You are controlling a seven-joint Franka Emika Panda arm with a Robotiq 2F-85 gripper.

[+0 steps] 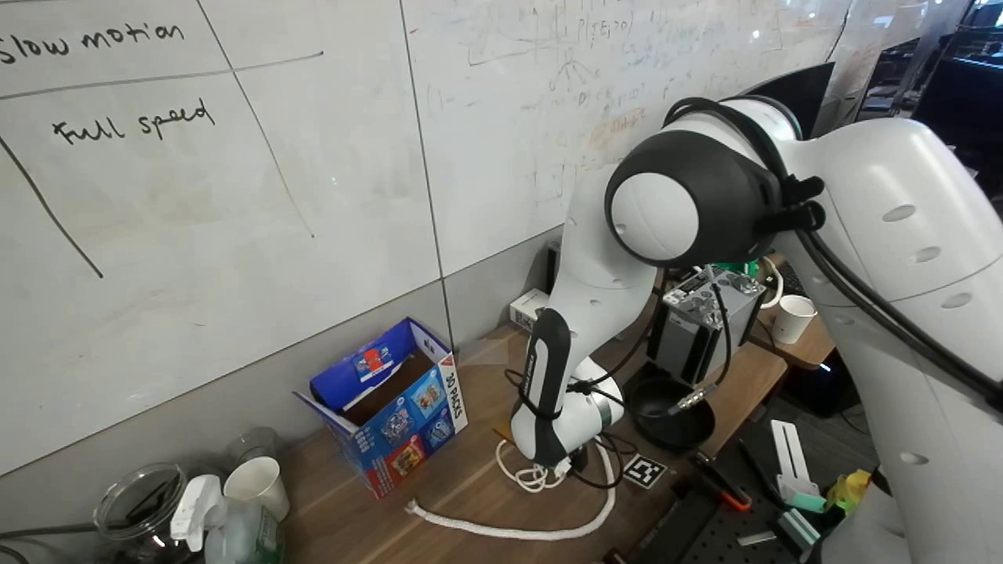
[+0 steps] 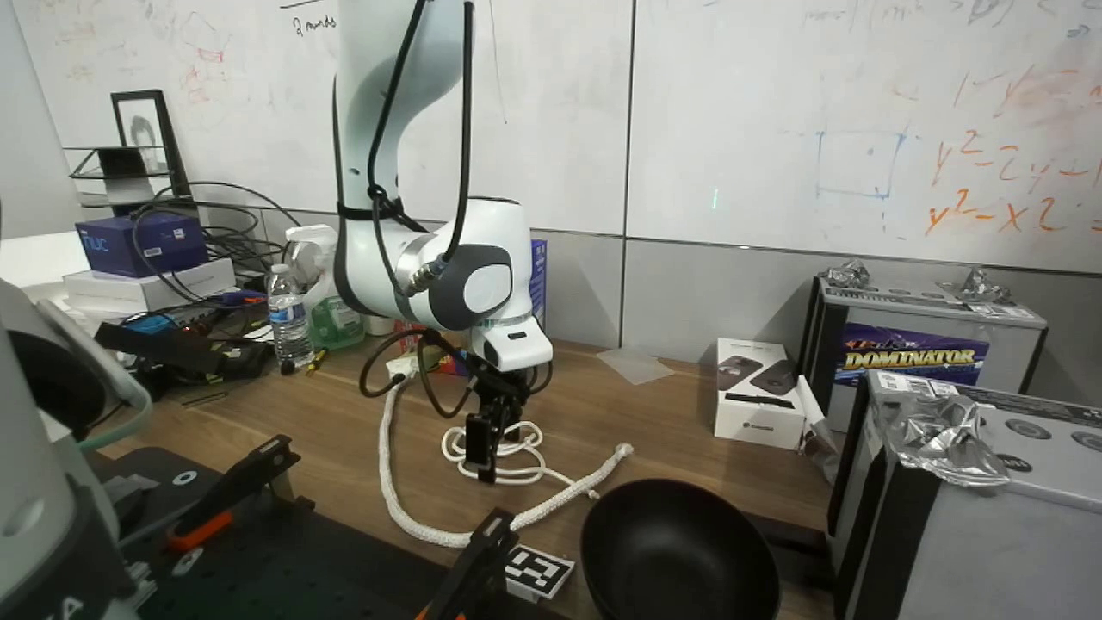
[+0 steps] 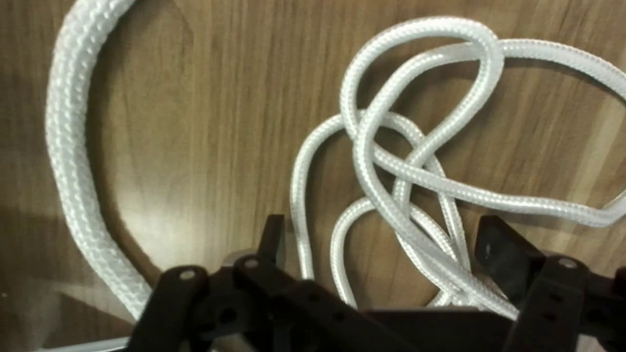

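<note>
A thin white cord (image 3: 378, 99) lies in tangled loops on the wooden table. To its left in the wrist view curves a thicker white braided rope (image 3: 65, 138). My gripper is open above the tangle, its black fingers spread to either side with part of the loops showing in the gap. Nothing is gripped. In exterior view 2, the gripper (image 2: 487, 449) points down over the cord (image 2: 527, 475), and the rope (image 2: 398, 506) bends around in front of it. Exterior view 1 hides most of the gripper behind the arm; the rope (image 1: 526, 534) shows clearly there.
A black bowl (image 2: 671, 548) stands near the rope's end, beside a printed marker (image 2: 537, 572). The open blue box (image 1: 404, 423) sits against the wall. Black clamps (image 2: 480, 563) rise at the table's front edge. Right of the cord, toward the white phone box (image 2: 759, 393), the table is clear.
</note>
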